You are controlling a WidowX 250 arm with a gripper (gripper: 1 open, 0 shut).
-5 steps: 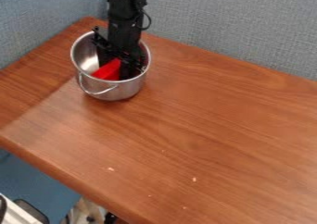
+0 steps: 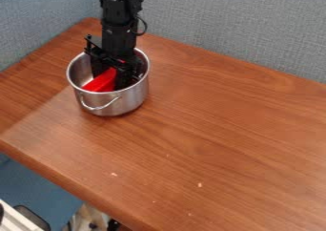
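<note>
A steel pot [image 2: 114, 101] with a wire handle stands on the wooden table at the back left. My black gripper [image 2: 112, 65] reaches down from above into the pot. A red object [image 2: 102, 81] lies inside, partly hidden behind the gripper. The fingertips are dark and hard to make out, so whether they are open or shut on the red object cannot be told.
The wooden table [image 2: 223, 144] is bare across the middle and right. Grey fabric walls border it at the back and left. Some white and dark items lie below the table's near left edge.
The gripper, the pot and the red object have shifted a little to the left and toward the front.
</note>
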